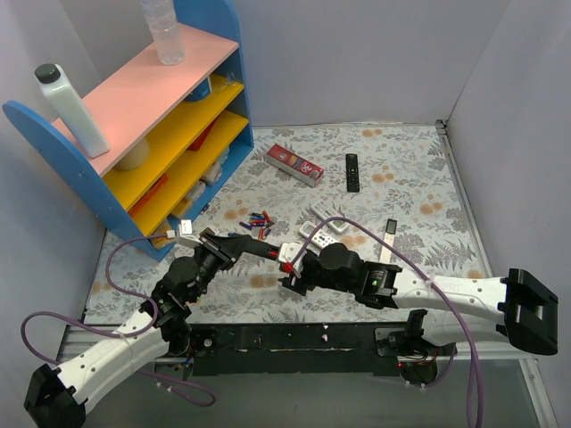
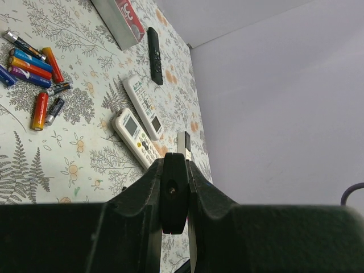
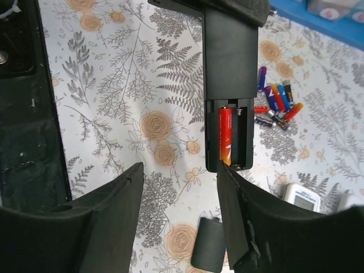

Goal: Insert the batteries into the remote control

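In the right wrist view a black remote control (image 3: 230, 62) shows its back, its battery bay uncovered at the near end. One red battery (image 3: 225, 133) lies in the bay's left slot; the slot beside it is empty. My left gripper is shut on the remote, whose dark end shows between its fingers. My right gripper stands open, nothing between its fingers, just short of the bay's end and apart from it. The black battery cover (image 3: 209, 244) lies on the table below. Several loose batteries (image 2: 31, 67) form a cluster on the table.
Two white remotes (image 2: 136, 136) lie on the table, with a black remote (image 1: 352, 173) and a red box (image 1: 294, 165) farther back. A blue shelf (image 1: 236, 18) stands at the left. The table's back right is largely free.
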